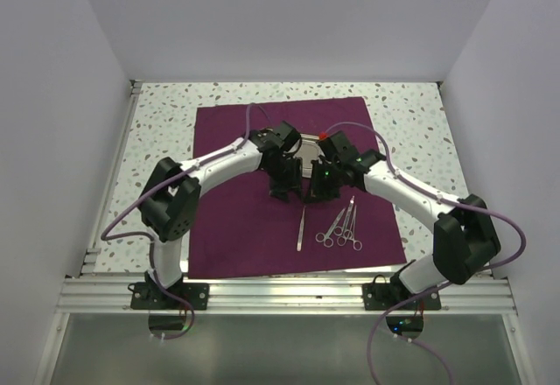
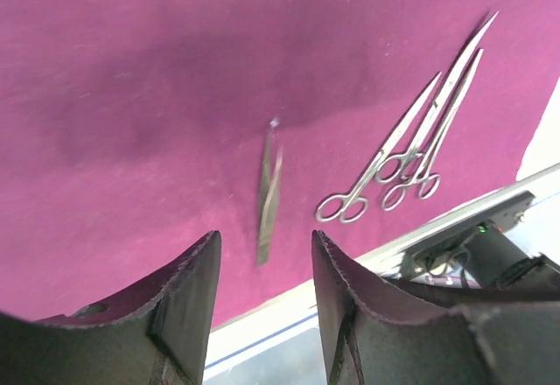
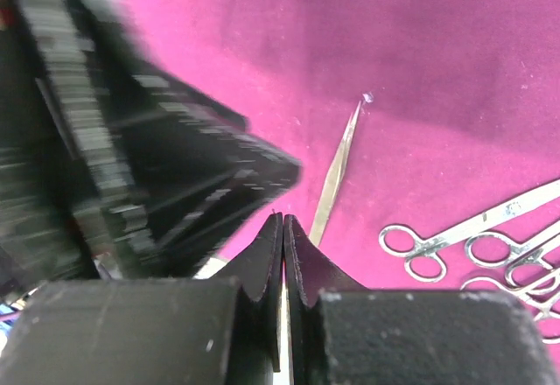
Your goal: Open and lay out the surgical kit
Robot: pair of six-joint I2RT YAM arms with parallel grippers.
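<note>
A slim metal pair of tweezers lies on the purple cloth, roughly upright in the top view. My left gripper is open above the cloth, up and left of the tweezers. In the left wrist view, the tweezers appear beyond the gap between its fingers, with nothing held. Close beside it, my right gripper is shut, and nothing shows between its tips. The tweezers' pointed end shows ahead of it. Several scissor-like instruments lie together to the right.
The metal tray sits behind the grippers, partly hidden by both arms. In the right wrist view, the left gripper's dark finger crowds the left side. The cloth's front left is clear.
</note>
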